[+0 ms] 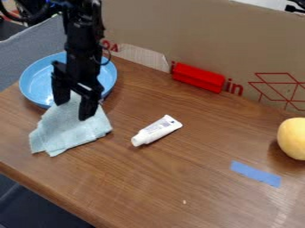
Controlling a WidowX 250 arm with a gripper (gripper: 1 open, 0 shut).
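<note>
My black gripper (74, 96) is at the left, open, over a pale blue cloth (64, 132) and the near part of a blue plate (38, 80). The cloth lies on the wooden table, its top end reaching toward the plate and partly hidden behind my fingers. Whether the fingertips touch the cloth I cannot tell.
A white tube (155, 130) lies mid-table, a red box (198, 77) stands at the back by the cardboard wall (202, 31), and a yellow round object (292, 139) sits at the right near a blue tape strip (255, 174). The front middle is clear.
</note>
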